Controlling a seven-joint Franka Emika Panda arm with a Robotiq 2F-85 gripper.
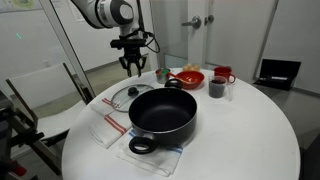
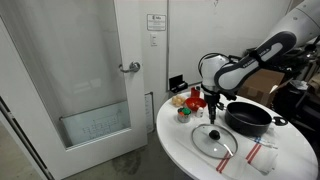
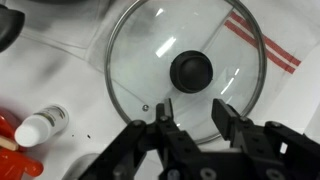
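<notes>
A round glass lid [image 3: 131, 75] with a metal rim and a black knob [image 3: 191, 72] lies flat on the table. My gripper hangs just above the lid, its fingers [image 3: 221, 113] apart and no object visible between them. In the wrist view the knob sits beyond the fingertips, roughly in line with the gap. Exterior view 2 shows the same gripper [image 2: 212, 120] over the lid [image 2: 202, 145], a little above its knob [image 2: 214, 134]. Beside the lid stands a large black pot [image 1: 164, 115], uncovered.
White towels lie under the lid, with red stripes [image 1: 106, 126], and under the pot, with blue stripes. A red bowl [image 1: 190, 77], a red mug and a white-capped bottle [image 3: 38, 127] stand nearby. The table's right side [image 1: 255, 130] is clear.
</notes>
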